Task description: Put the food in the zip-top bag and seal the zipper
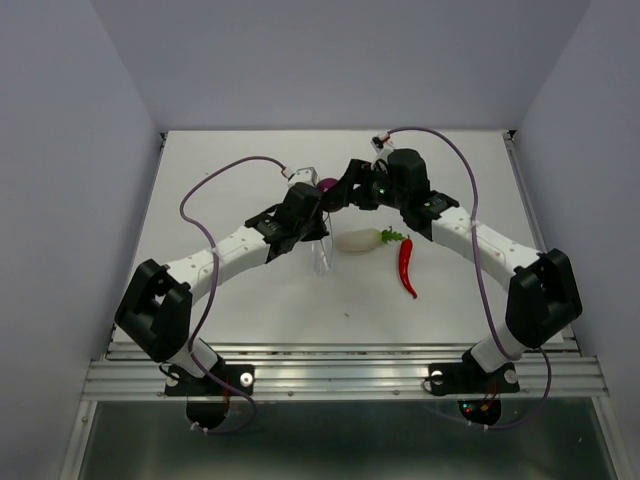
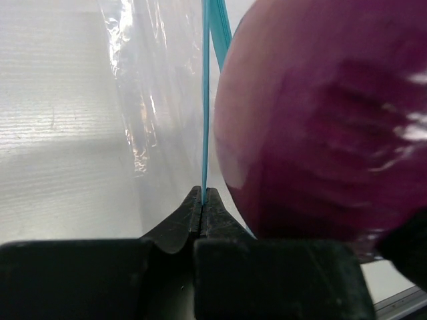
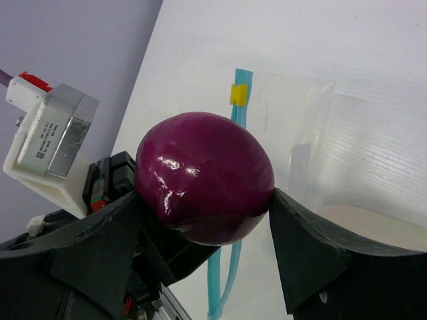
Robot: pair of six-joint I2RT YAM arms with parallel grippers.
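Observation:
A glossy purple round vegetable (image 3: 203,175) is clamped between the fingers of my right gripper, above the zip bag. In the left wrist view the purple vegetable (image 2: 327,120) fills the right side, close beside the bag's edge. My left gripper is shut on the thin blue zipper edge (image 2: 205,100) of the clear bag (image 2: 147,87). From the right wrist view, the blue zip strips part around an opening, with a yellow slider (image 3: 239,95) at one end. The vegetable hides part of that opening.
A pale vegetable with green leaves (image 1: 360,240) and a red chili (image 1: 405,268) lie on the white table right of the bag. Both arms meet closely over the bag. The table's left side and front are clear.

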